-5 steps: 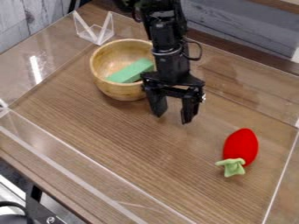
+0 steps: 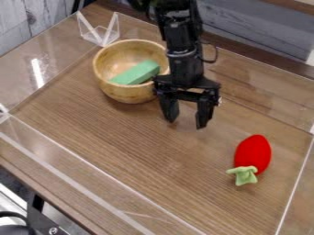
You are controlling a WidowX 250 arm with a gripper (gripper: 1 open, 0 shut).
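My gripper (image 2: 186, 112) is open above the middle of the wooden table, just right of a yellow bowl (image 2: 117, 89). Its fingers point down with nothing visible between them. Inside the bowl lies a green block (image 2: 135, 72). A red vegetable-like object (image 2: 252, 151) with a green top lies at the right of the table.
A clear, rigid plastic item (image 2: 98, 29) is at the back left. The front and centre of the table (image 2: 135, 165) are clear. A wall runs along the back.
My gripper shifts slightly about the same spot beside the bowl. The bowl, block and red object look unchanged.
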